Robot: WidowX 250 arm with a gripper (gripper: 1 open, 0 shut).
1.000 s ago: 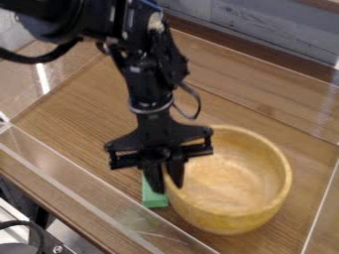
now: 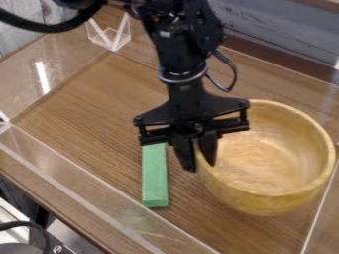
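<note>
My black gripper [image 2: 199, 134] hangs in the middle of the view, shut on the near-left rim of a large light-coloured wooden bowl [image 2: 272, 179], which fills the right side. Its fingertips are partly hidden at the rim. A green bar [image 2: 155, 184] lies on the wooden surface just left of the bowl, below the gripper.
A clear wire or plastic holder [image 2: 109, 30] stands at the back left. The wooden surface [image 2: 73, 99] is clear to the left. A black cable runs at the lower left corner. A pale wall edge is at the back right.
The gripper and the bowl have moved up and to the right, away from the camera, uncovering more of the green bar.
</note>
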